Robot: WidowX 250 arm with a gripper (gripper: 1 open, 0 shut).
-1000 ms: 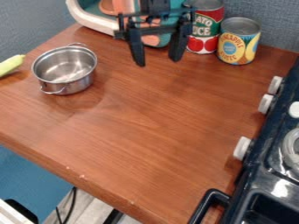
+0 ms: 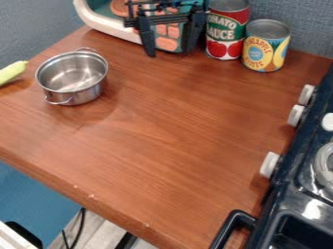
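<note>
My black gripper [image 2: 170, 31] is at the top middle, raised in front of a white toy microwave with pink buttons and teal trim [image 2: 109, 18]. Its two fingers point down, and whether anything is between them is unclear. A steel pot [image 2: 73, 82] with handles sits on the wooden table [image 2: 169, 156] at the left. At the back stand a red tomato sauce can [image 2: 225, 39] and a yellow can [image 2: 266, 53].
A black stove [image 2: 297, 204] with white knobs lines the right side. A pale yellow-green object [image 2: 11, 71] lies at the far left edge. The middle and front of the table are clear.
My gripper has moved up slightly, toward the back, over the last second. The pot and cans have stayed put.
</note>
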